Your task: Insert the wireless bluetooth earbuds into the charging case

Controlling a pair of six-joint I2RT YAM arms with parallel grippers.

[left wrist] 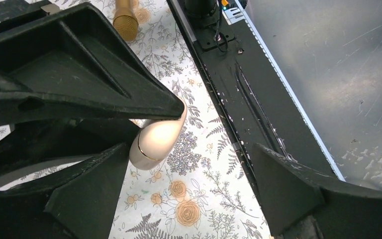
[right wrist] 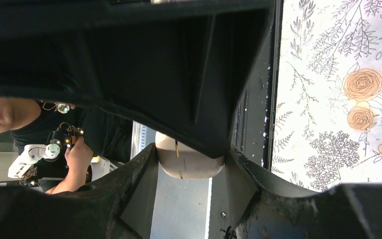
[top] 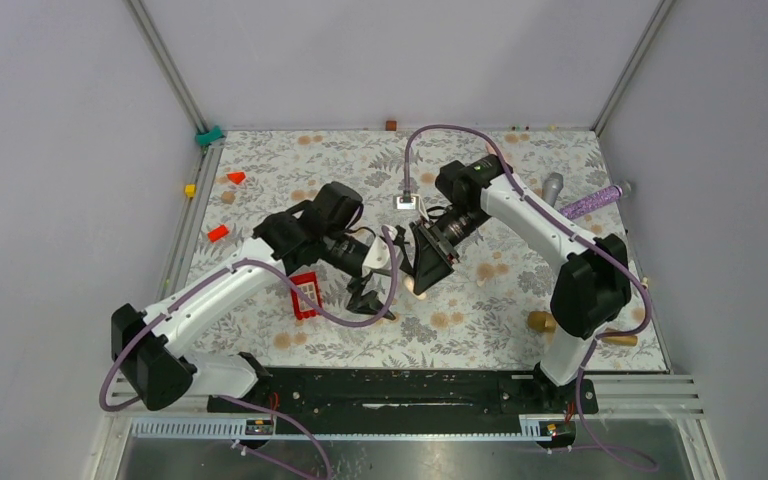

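A glossy cream charging case (top: pixel 412 287) is held off the table, with my right gripper shut on it. In the right wrist view the case (right wrist: pixel 191 167) shows a thin gold seam and looks closed. My left gripper (top: pixel 396 277) stands open around the free end of the case. From the left wrist, the case (left wrist: pixel 156 139) lies between its spread fingers, nearer the left one; I cannot tell whether they touch. One dark left finger (right wrist: pixel 179 74) covers much of the right wrist view. The earbuds cannot be made out now.
A red box (top: pixel 306 295) lies left of the grippers, under the left arm. Golden (top: pixel 541 321) and purple (top: pixel 592 202) microphones lie at the right. Front-centre table is clear, and the two arms are very close together.
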